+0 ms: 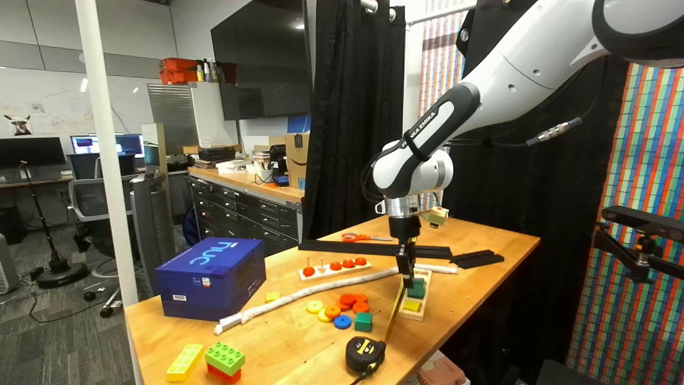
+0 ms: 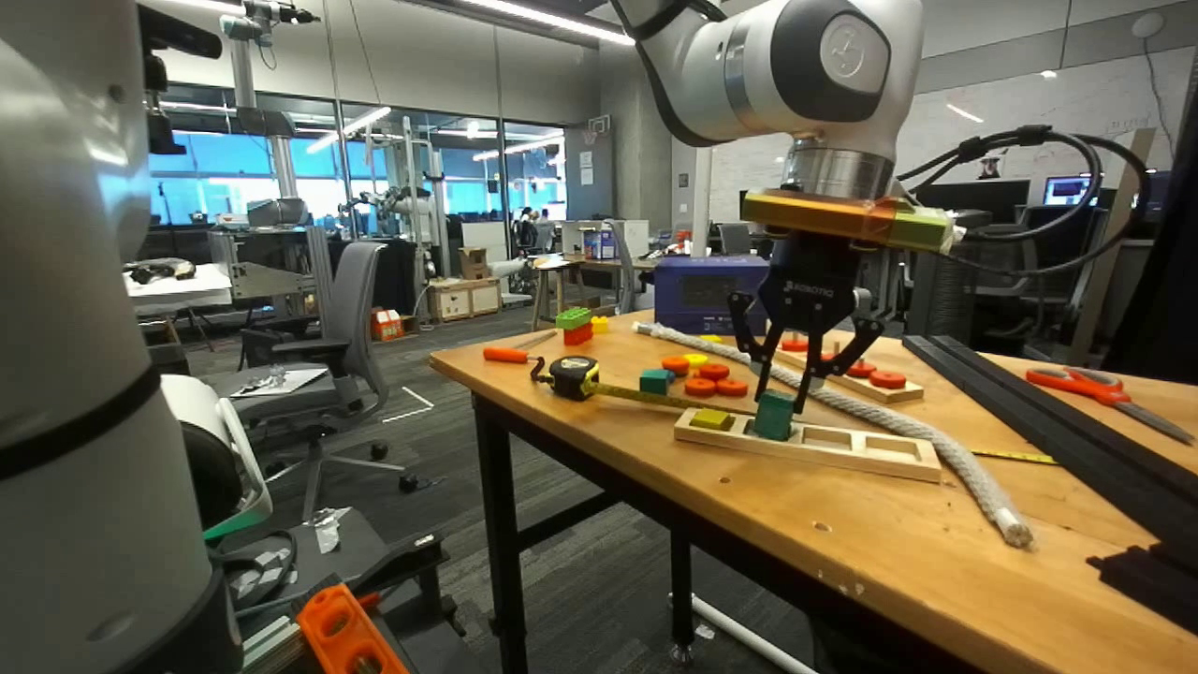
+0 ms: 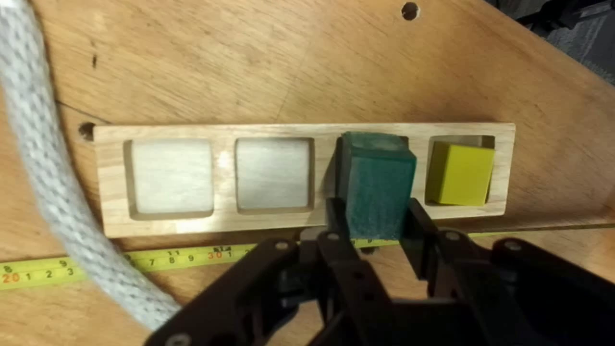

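A long wooden tray [image 3: 225, 173] with square compartments lies on the table. My gripper is shut on a dark green block [image 3: 380, 184], one finger on either side. In the wrist view the block leans over the compartment beside the yellow block; exterior view 2 also shows the green block [image 2: 774, 415] tilted, its lower end at the tray [image 2: 854, 449]. Whether it rests on the compartment floor cannot be told. The yellow block [image 3: 464, 174] sits slightly askew in the end compartment. The other two compartments are empty.
A yellow tape measure blade [image 3: 190, 255] runs along the tray, and a white rope [image 3: 49, 150] lies past its empty end. Coloured rings [image 2: 715, 380] and a second green block [image 1: 363, 321] lie nearby. The table edge [image 3: 553, 55] is close.
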